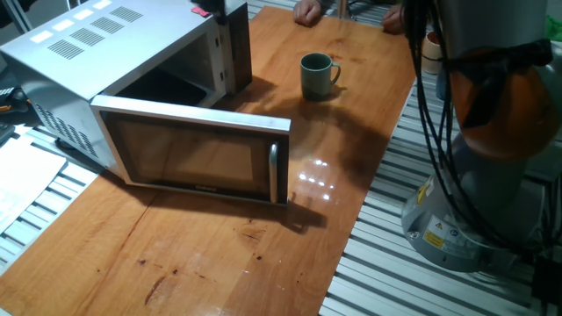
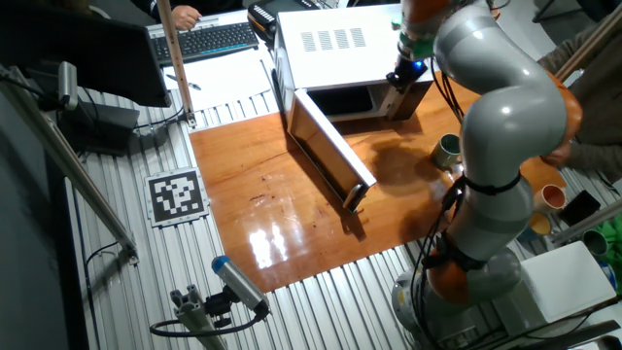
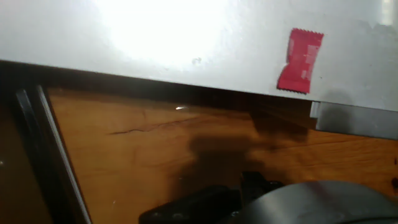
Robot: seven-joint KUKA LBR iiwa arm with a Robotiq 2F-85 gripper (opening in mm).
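Observation:
A silver microwave (image 1: 105, 35) stands on the wooden table with its door (image 1: 193, 154) swung wide open. The door's handle (image 1: 273, 171) is at its free edge. A green mug (image 1: 318, 77) sits upright on the wood, apart from the microwave, with its handle to the right. Just over the front right corner of the microwave hangs my gripper (image 2: 400, 78). Dark parts of the gripper show along the bottom of the wrist view, but the gap between its fingers is not clear.
On the microwave's top, near its front edge, lies a small red packet (image 3: 301, 61). A person's hands (image 1: 307, 11) rest at the table's far end. Orange cups (image 2: 550, 198) stand beside the arm. The wood in front of the door is bare.

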